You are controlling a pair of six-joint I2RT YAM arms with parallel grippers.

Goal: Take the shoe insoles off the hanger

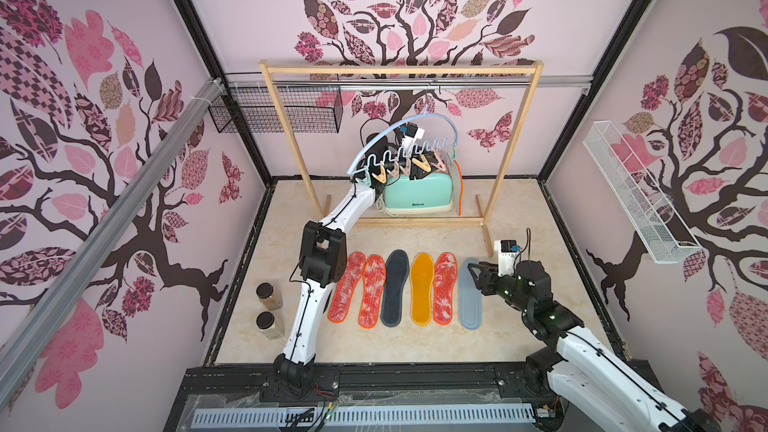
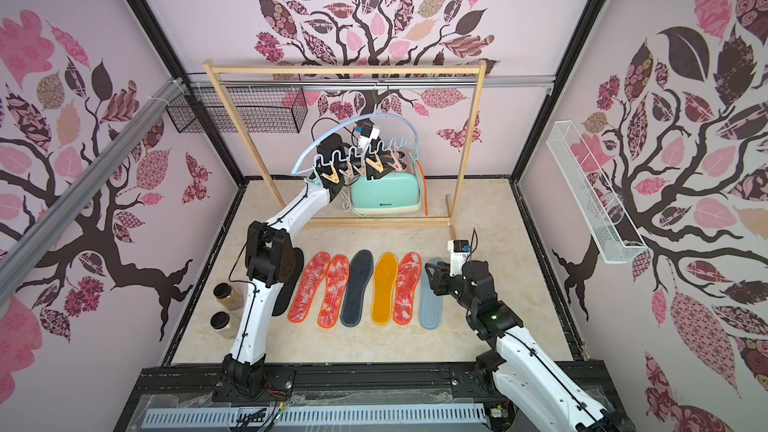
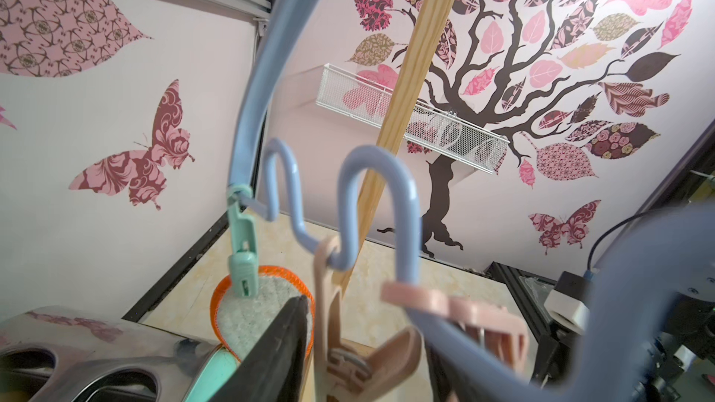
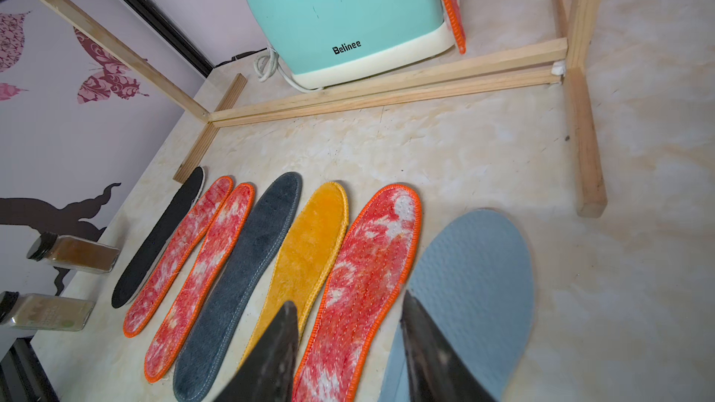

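Observation:
One insole with an orange rim (image 3: 260, 309) still hangs from a green clip (image 3: 242, 253) at the end of the blue hanger (image 3: 260, 82). My left gripper is up at the hanger, its fingers apart on either side of a pale pink clip (image 3: 327, 327). No insole shows in that clip. On the table lie a black insole (image 4: 160, 242), several red-and-white insoles (image 4: 365, 283), a dark grey one (image 4: 242, 283), a yellow one (image 4: 305, 245) and a light blue one (image 4: 476, 283). Above the light blue insole, my right gripper stands open and empty.
Behind the hanger stands a mint-green toaster (image 1: 420, 193), below the wooden rack (image 1: 400, 69). Two jars (image 1: 269, 296) stand at the left table edge. The table (image 4: 648, 253) is clear right of the light blue insole.

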